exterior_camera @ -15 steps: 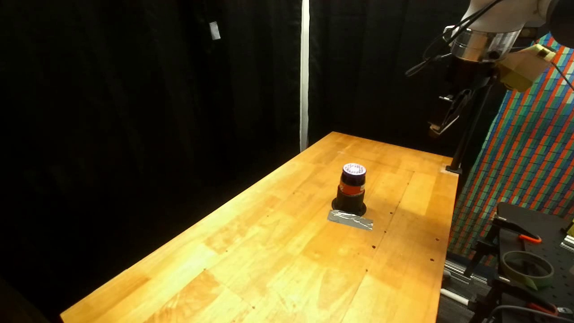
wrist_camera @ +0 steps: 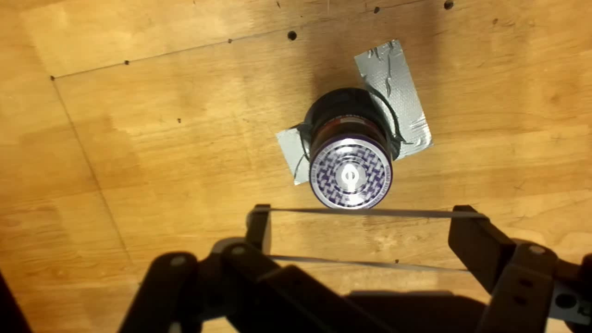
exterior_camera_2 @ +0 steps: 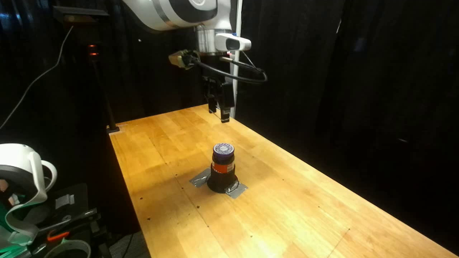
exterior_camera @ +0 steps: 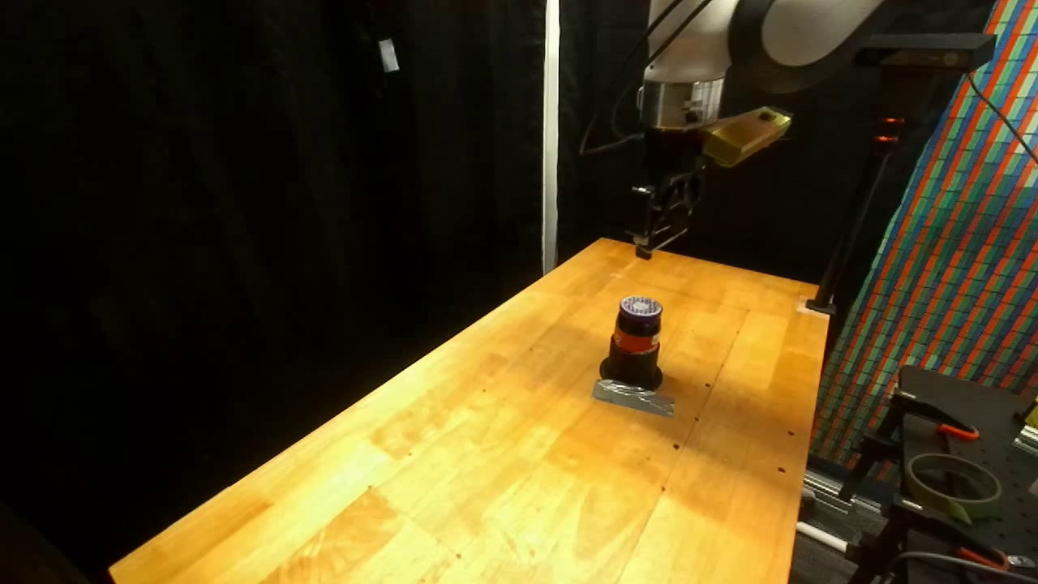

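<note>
A dark jar (exterior_camera: 637, 331) with an orange label and a patterned purple-and-white lid (wrist_camera: 350, 173) stands upright in a black round holder (exterior_camera_2: 220, 184). Strips of silver tape (wrist_camera: 397, 94) fix the holder to the wooden table. My gripper is open, its fingers wide apart, with thin bands stretched between them and nothing held. From the wrist view, the lid lies just ahead of the bands, between the left and right fingers. Both exterior views put the gripper (exterior_camera_2: 218, 116) above and behind the jar, clear of it.
The wooden table (exterior_camera: 467, 438) is mostly bare, with several small dark holes. A thin black post (exterior_camera: 856, 224) stands at its far corner. Off the table's side, a black cart (exterior_camera: 973, 409) carries a roll of tape (exterior_camera: 951, 485) and clamps.
In exterior view 1, the arm and gripper have swung left, from the post's side to behind the jar. The jar and its holder have stayed in place.
</note>
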